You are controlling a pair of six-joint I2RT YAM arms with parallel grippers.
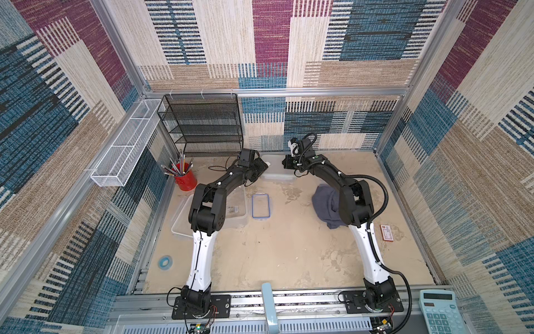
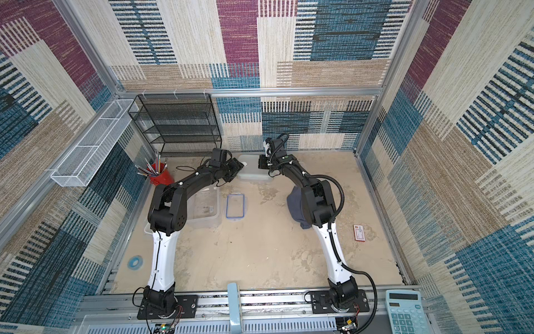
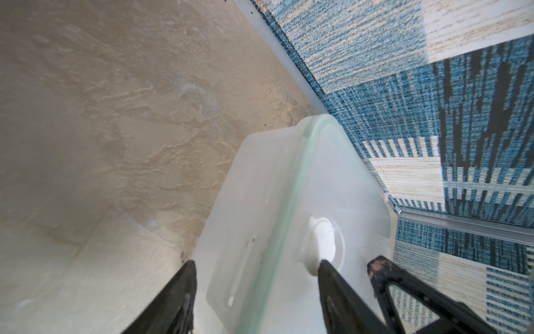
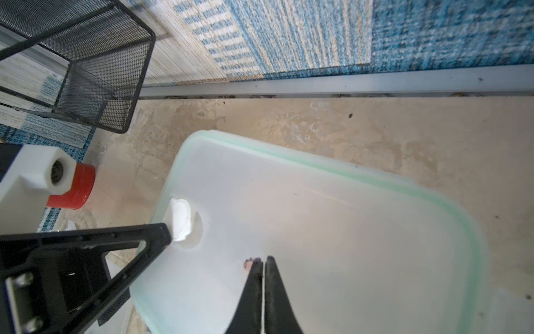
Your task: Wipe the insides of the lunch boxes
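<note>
A frosted lidded lunch box (image 1: 278,167) with a green-tinted rim sits at the back centre. My left gripper stands open at its near left part, with the box (image 3: 345,211) between and beyond the fingers. My right gripper is shut over the lid (image 4: 356,233), nothing seen between its tips. A white oval tab (image 4: 180,220) is on the lid's left part. A larger clear container (image 2: 203,217) and a blue-rimmed rectangle (image 1: 261,206) lie nearer. A dark grey cloth (image 1: 325,203) lies at the right, partly hidden by the right arm.
A black mesh rack (image 1: 200,125) stands at the back left, beside a red pen cup (image 1: 185,178). A tape roll (image 1: 164,262) lies front left, a small red-white box (image 1: 387,232) on the right. The front centre is clear.
</note>
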